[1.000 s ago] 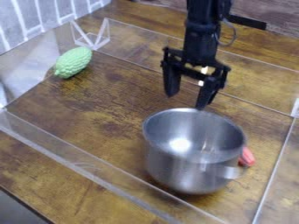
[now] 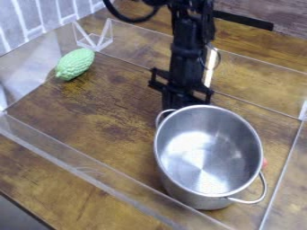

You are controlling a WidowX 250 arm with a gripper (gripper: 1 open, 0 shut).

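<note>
A large steel pot (image 2: 206, 157) with two loop handles stands at the lower right of the camera view. My black gripper (image 2: 177, 97) is lowered right behind the pot's far left rim, near that handle; its fingertips are mostly hidden by the pot, so whether anything is between them does not show. A small red object (image 2: 263, 164) peeks out at the pot's right side.
A green corn-like vegetable (image 2: 74, 65) lies at the back left. A pale strip (image 2: 211, 69) is partly hidden behind the arm. Clear walls border the wooden surface (image 2: 84, 117), whose left and middle are free.
My gripper has come down and left from above the pot to behind its rim. The pot has shifted slightly from where it was a second ago, and its handles now show clearly.
</note>
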